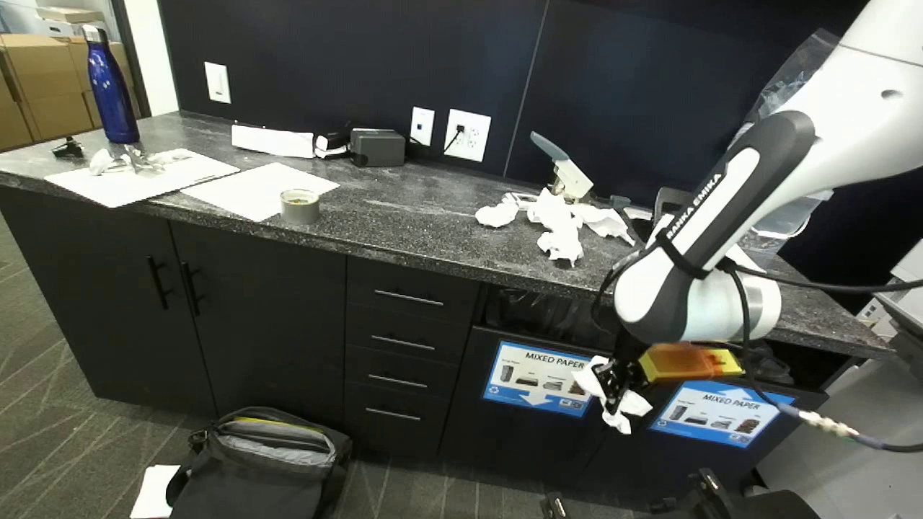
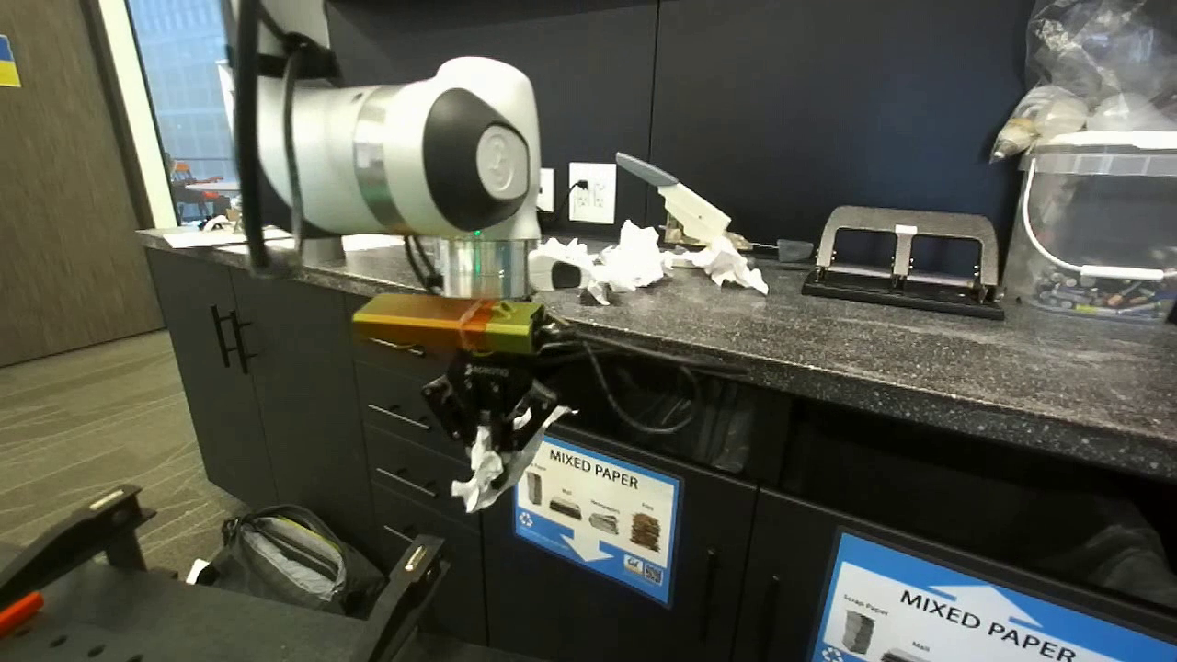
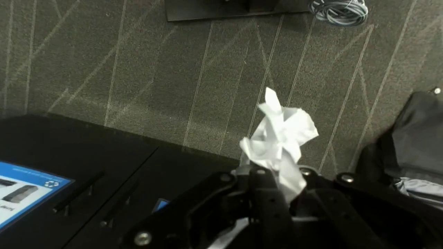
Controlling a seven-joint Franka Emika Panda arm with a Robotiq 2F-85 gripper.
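Observation:
A crumpled white paper (image 3: pixel 282 135) is pinched in my gripper (image 1: pixel 612 385), its loose ends sticking out past the fingers. In exterior view 2 the gripper (image 2: pixel 502 441) hangs pointing down in front of the cabinet, below the counter's edge, with the held paper (image 2: pixel 481 469) under it. More crumpled white paper (image 1: pixel 554 216) lies in a loose pile on the dark counter (image 1: pixel 415 207). Carpet lies beneath the held paper in the wrist view.
Open slots (image 1: pixel 554 316) with bin liners sit above the cabinet doors labelled "Mixed Paper" (image 2: pixel 601 513). On the counter stand a hole punch (image 2: pixel 910 259), a clear bucket (image 2: pixel 1092 221), a tape roll (image 1: pixel 299 206) and a blue bottle (image 1: pixel 111 86). A bag (image 1: pixel 259 467) lies on the floor.

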